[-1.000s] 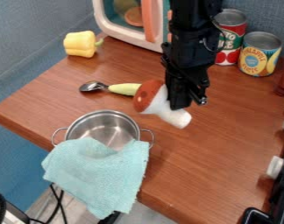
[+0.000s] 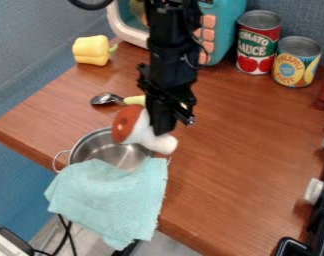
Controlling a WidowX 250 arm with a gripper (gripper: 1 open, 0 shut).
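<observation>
My black gripper (image 2: 165,108) hangs over the steel pot (image 2: 91,149), shut on a red-and-white object (image 2: 139,131), which is tilted above the pot's right side and hides part of it. A light blue cloth (image 2: 107,200) drapes over the front edge of the table beside the pot. The gripper's fingertips are partly hidden.
A spoon (image 2: 105,99) with a pale yellow handle lies behind the pot. A yellow pepper (image 2: 91,50) is at the back left, two cans (image 2: 257,45) and a toy appliance at the back. The table's middle right is clear; black equipment lines the right edge.
My gripper has moved left and a little toward the front, carrying the red-and-white object from right of the pot to over its right side.
</observation>
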